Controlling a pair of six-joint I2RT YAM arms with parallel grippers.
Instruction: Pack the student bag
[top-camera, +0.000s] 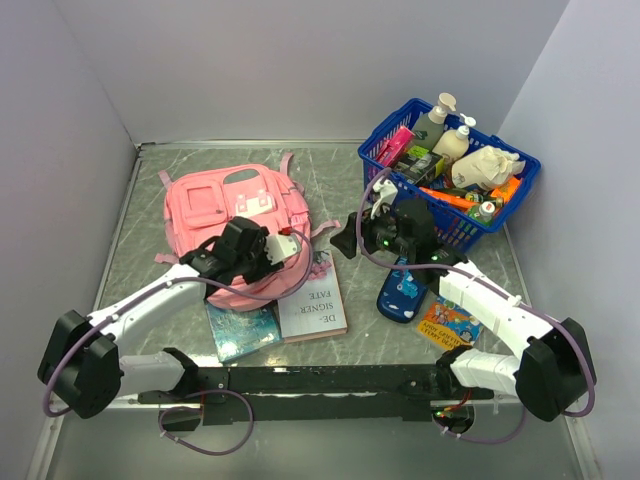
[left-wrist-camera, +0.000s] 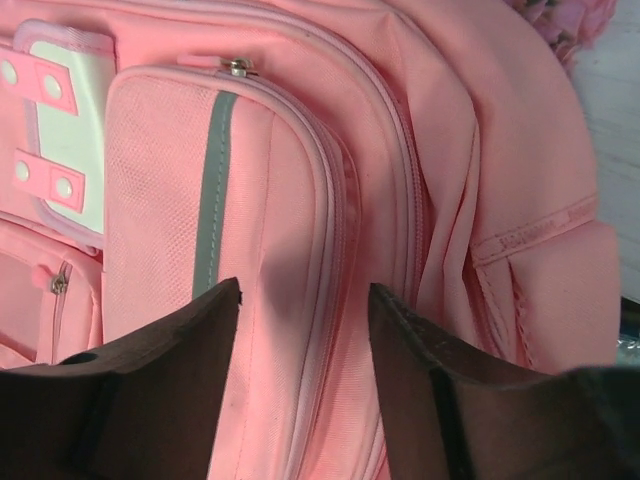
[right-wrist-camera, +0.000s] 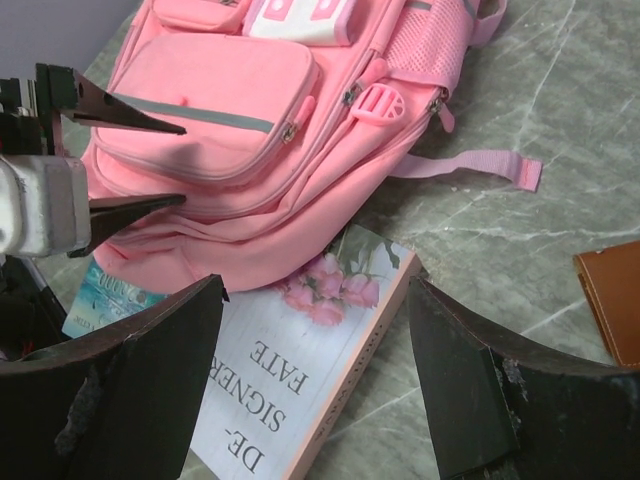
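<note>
The pink backpack lies flat at the left of the tabletop, its zipped front pocket filling much of the left wrist view. Just over that pocket, my left gripper is open, and no object sits between its fingers. In the right wrist view, the left gripper shows with its two dark fingers apart above the bag. My right gripper is open and empty, above the white book with pink flowers. A teal book is partly under the bag. A blue pencil case lies right of centre.
A blue basket packed with bottles and packets stands at the back right. Below the right forearm is a colourful booklet. A brown flat item edges into the right wrist view. Bare tabletop shows between book and pencil case.
</note>
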